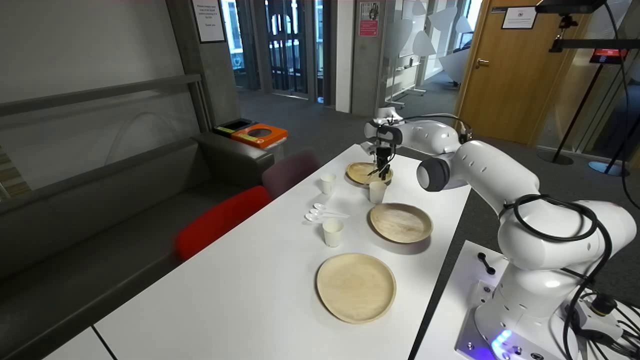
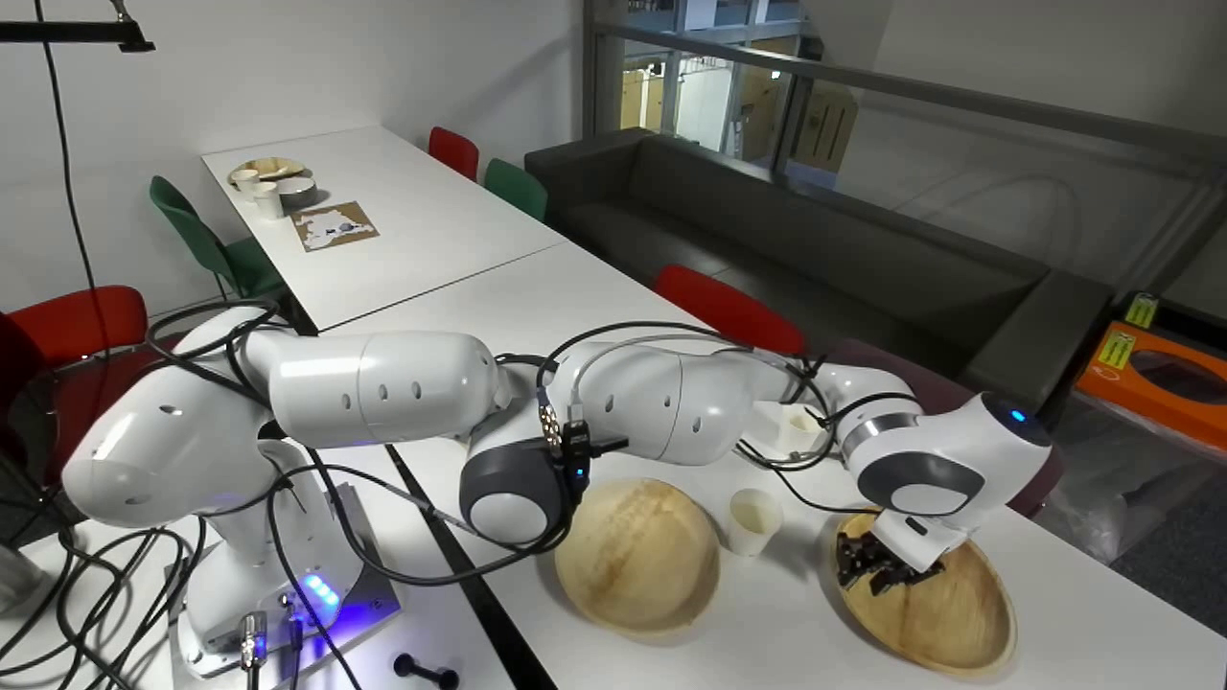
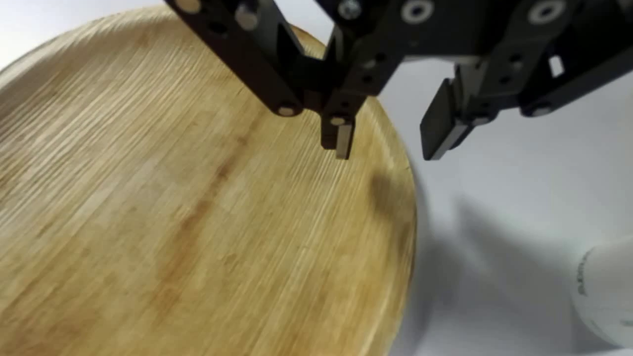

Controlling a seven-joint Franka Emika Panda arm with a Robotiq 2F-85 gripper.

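At the table's far end lies a round wooden plate (image 2: pixel 969 615), its grain filling much of the wrist view. My gripper is over the edge of this plate with its fingers apart and nothing gripped. In the wrist view, one of its fingers (image 3: pixel 337 133) appears over the inside of the plate and the other beyond the rim, over white table. The rim (image 3: pixel 406 178) runs between them; whether either finger touches it, I cannot tell. A pale cup (image 2: pixel 753 522) stands close beside the plate, partly showing at the wrist view's right edge.
Nearer the arm's base lie a second plate (image 1: pixel 400 222) and a third plate (image 1: pixel 355 288). Two more cups, a middle cup (image 1: pixel 332 232) and a far cup (image 1: pixel 327 183), stand along the table with white spoons (image 1: pixel 319 213) between them. The table's near left is clear.
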